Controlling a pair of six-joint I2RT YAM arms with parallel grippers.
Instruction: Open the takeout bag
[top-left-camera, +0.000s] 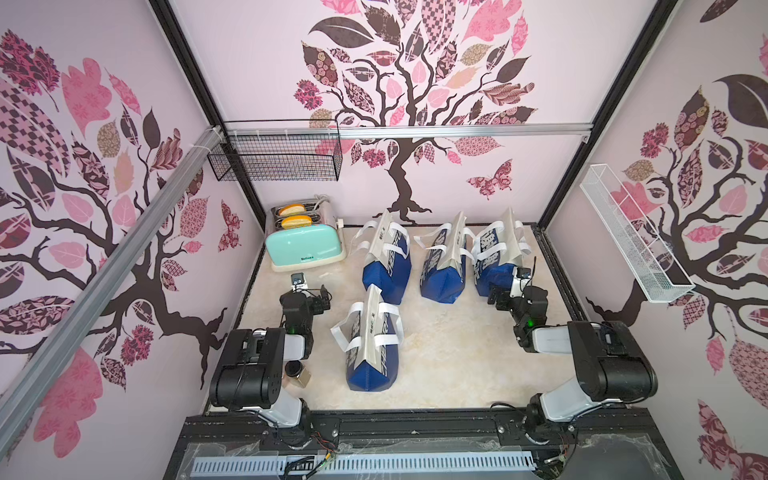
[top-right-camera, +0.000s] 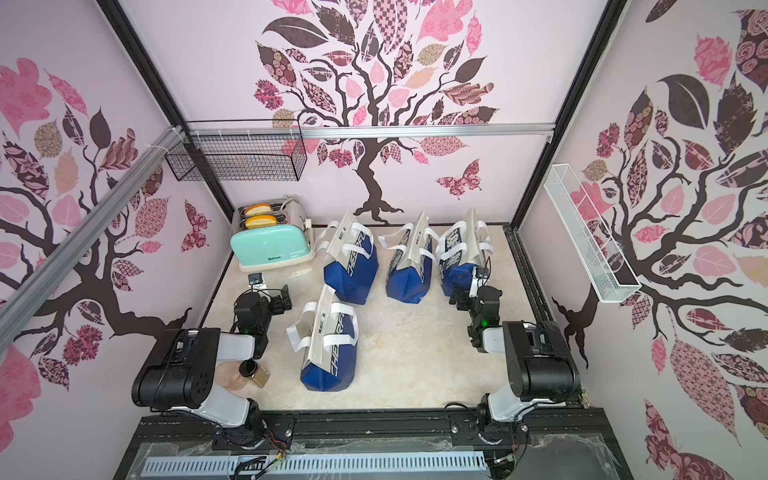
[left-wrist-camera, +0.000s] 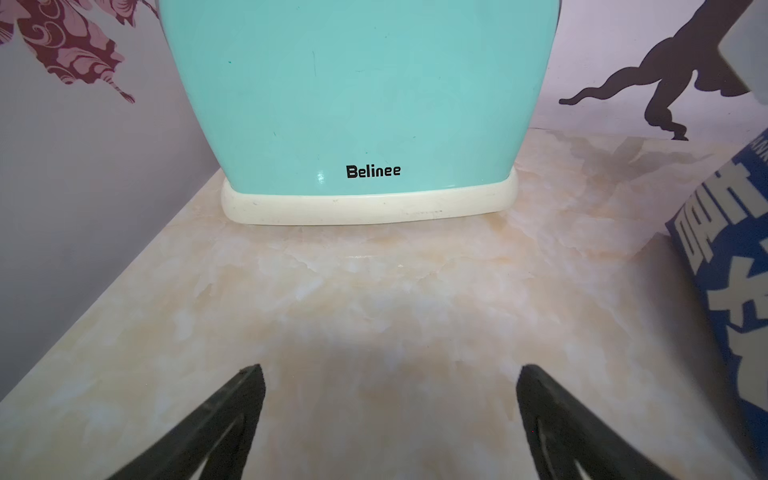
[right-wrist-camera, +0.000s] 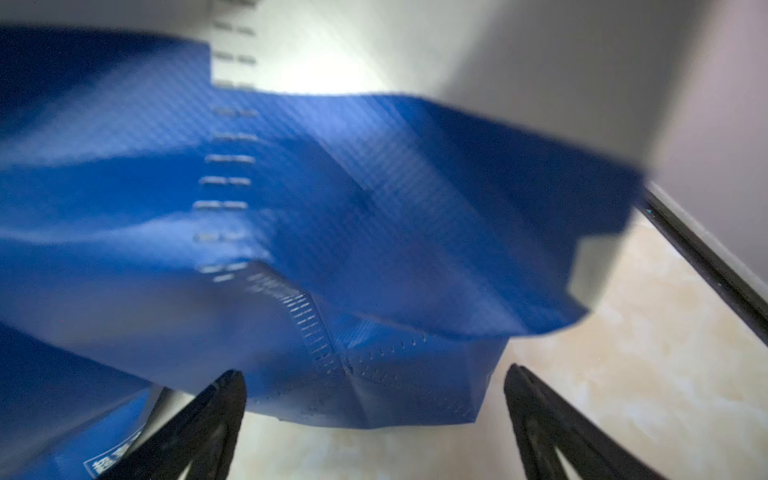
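Blue takeout bags with white handles and pale tops stand on the table. One bag is alone at the front, between the two arms. Behind it are three more: a left bag, a middle bag and a right bag. My left gripper stands open over bare table, facing the toaster, left of the front bag. My right gripper is also open, close in front of the right bag, whose blue side fills much of the right wrist view. Neither has anything between its fingers.
A mint toaster with bread in its slots sits at the back left. A small jar is beside the left arm. Wire baskets hang on the back wall and right wall. The table's front right is clear.
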